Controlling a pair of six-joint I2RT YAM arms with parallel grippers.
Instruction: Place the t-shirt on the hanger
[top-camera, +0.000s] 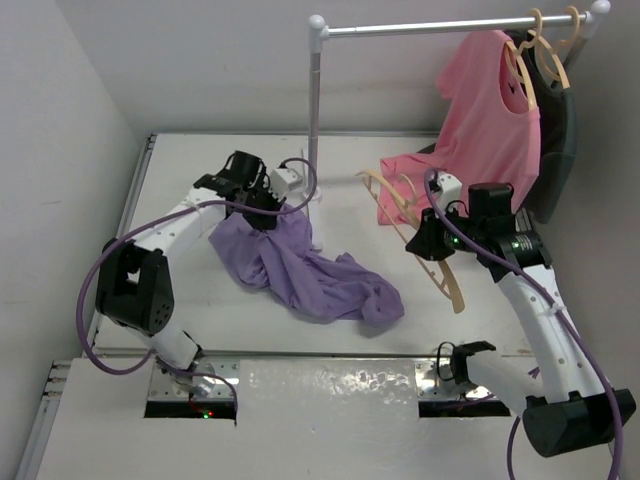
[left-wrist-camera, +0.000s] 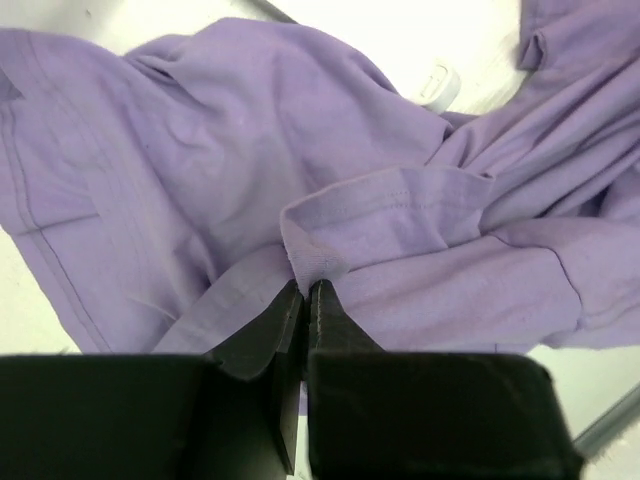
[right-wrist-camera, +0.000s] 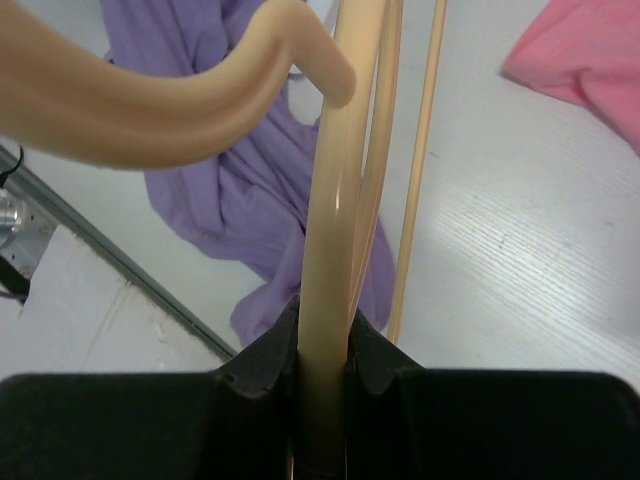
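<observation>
A purple T-shirt (top-camera: 330, 290) lies crumpled on the white board. My left gripper is over its upper-left part, shut, with a hemmed fold of purple cloth (left-wrist-camera: 380, 215) at its fingertips; whether the fold is pinched is hard to tell. My right gripper is shut on a pale wooden hanger (right-wrist-camera: 330, 230), held in the air right of the shirt, as the top view (top-camera: 450, 290) also shows.
A rail (top-camera: 420, 28) on a white post stands at the back, with pink (top-camera: 470, 110) and dark (top-camera: 555, 160) garments on hangers at the right; the pink cloth reaches the board. Bare board shows at left and front right.
</observation>
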